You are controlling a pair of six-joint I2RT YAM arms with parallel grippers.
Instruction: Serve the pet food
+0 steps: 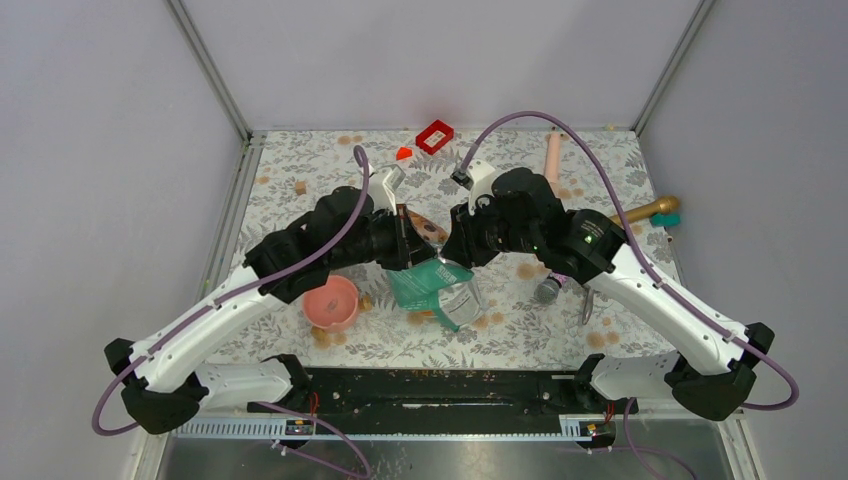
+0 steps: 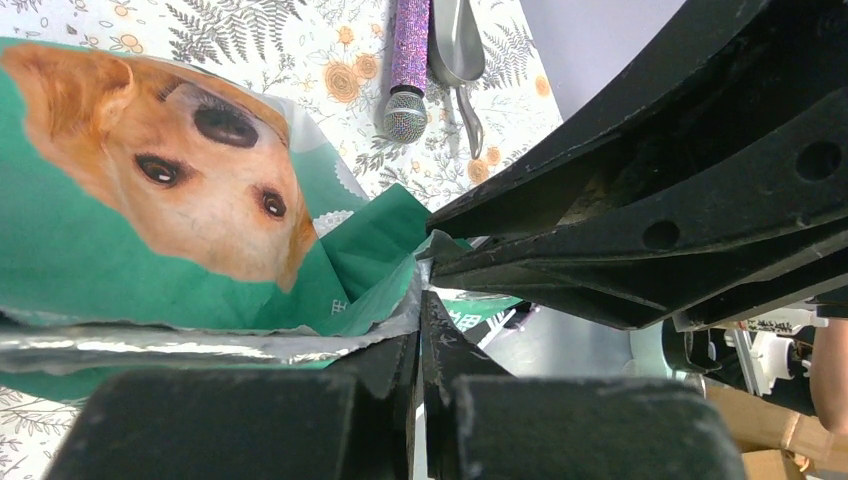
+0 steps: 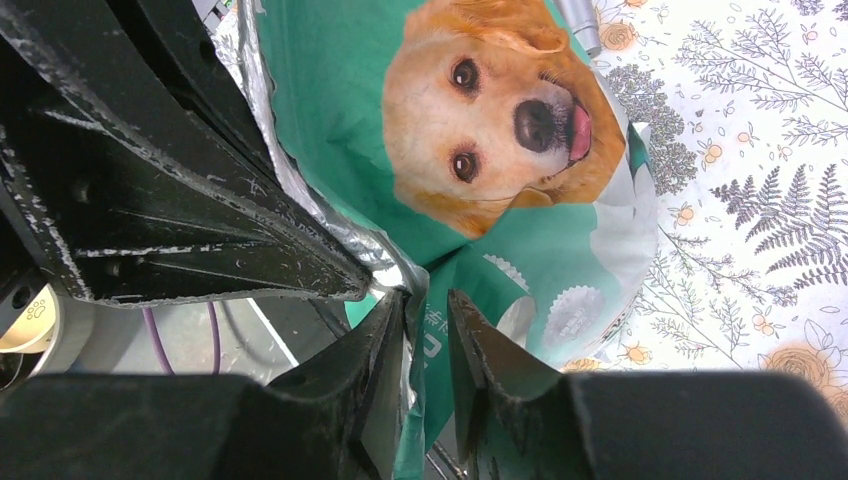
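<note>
A green pet food bag (image 1: 435, 290) with a dog's face lies at the middle, its silver-lined top edge raised between my two grippers. In the left wrist view, my left gripper is shut at that edge (image 2: 250, 345), pinching the thin rim. My right gripper stands part open, its fingers at the same rim, one against the foil; the other arm's fingers sit close beside it. The pink bowl (image 1: 330, 303) is left of the bag. A metal scoop (image 2: 456, 45) lies beside a purple microphone (image 2: 408, 70).
A red box (image 1: 434, 137) and small red piece stand at the back, with a wooden block (image 1: 300, 187) at back left. A pink roll and a gold object (image 1: 657, 208) lie at the right. The front right of the mat has the microphone and scoop on it.
</note>
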